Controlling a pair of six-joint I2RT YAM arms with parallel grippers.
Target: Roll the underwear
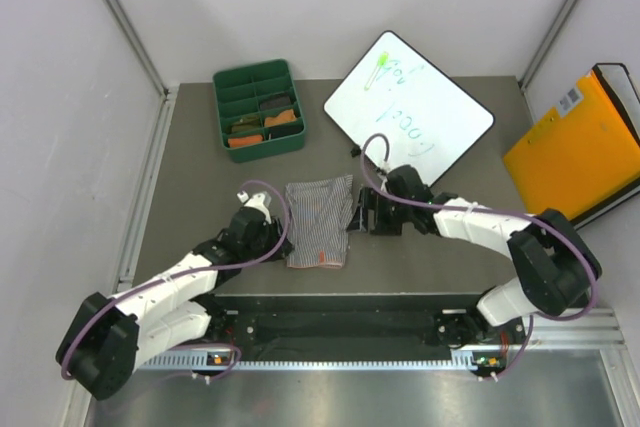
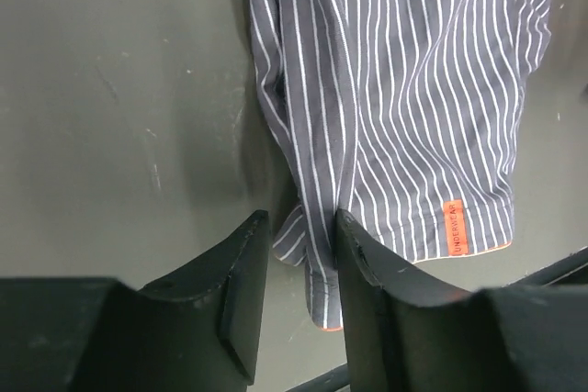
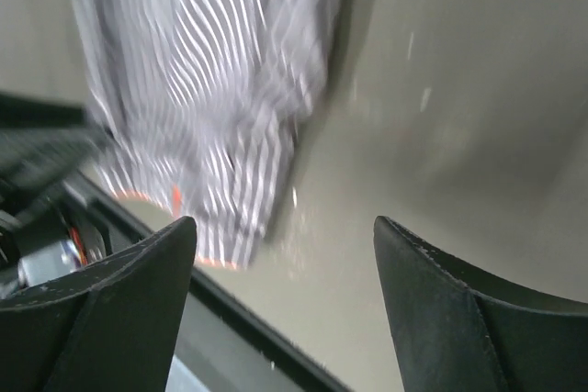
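The grey striped underwear [image 1: 318,222] lies folded into an upright rectangle on the table, its orange label [image 2: 456,227] at the near edge. At its near left corner is my left gripper. The left fingers stand part open around a folded edge of the cloth; the right finger [image 2: 353,250] touches it and a gap shows by the other. My right gripper is open with bare table between its fingers, beside the right edge of the cloth [image 3: 243,172]. The right wrist view is blurred.
A green divided box [image 1: 262,148] with several rolled cloths stands behind on the left. A whiteboard [image 1: 440,112] with a green marker [image 1: 377,70] lies at the back right, and a yellow binder [image 1: 570,152] stands at far right. Free table lies at right front.
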